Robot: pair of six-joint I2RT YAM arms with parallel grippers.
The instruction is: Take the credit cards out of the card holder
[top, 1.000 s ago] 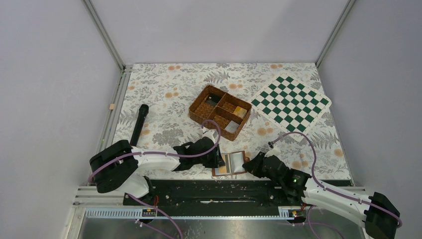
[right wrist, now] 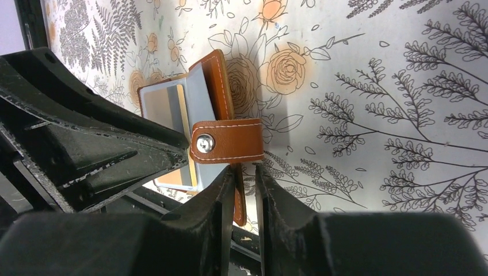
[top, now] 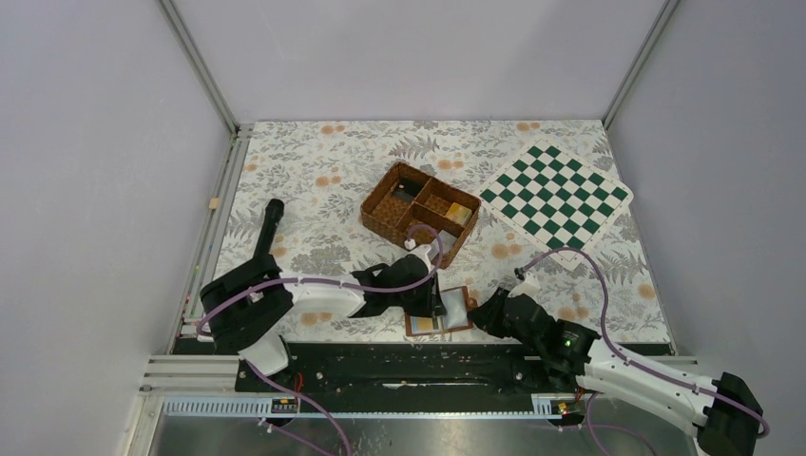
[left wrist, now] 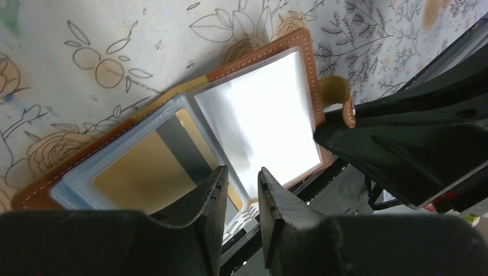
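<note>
The brown leather card holder (top: 456, 331) lies open near the table's front edge. In the left wrist view its clear sleeves show a blank white face (left wrist: 267, 109) and a tan card with a grey stripe (left wrist: 147, 169). My left gripper hovers over the sleeves, its fingertips a small gap apart; whether a sleeve or card edge is caught between them cannot be made out. On the holder's right side, my right gripper stands slightly open, the cover's edge running between its fingers. The strap with a metal snap (right wrist: 227, 141) sits just above those fingertips.
A brown woven basket (top: 383, 228) with compartments stands behind the holder, with several flat items inside. A green and white checkered board (top: 556, 199) lies at the back right. A black rod (top: 269, 228) rests at the left. Apart from the checkered board, the right-hand table is clear.
My left gripper has moved right across the holder, from its left part toward the white face. The right gripper has stayed almost still at the holder's right edge.
</note>
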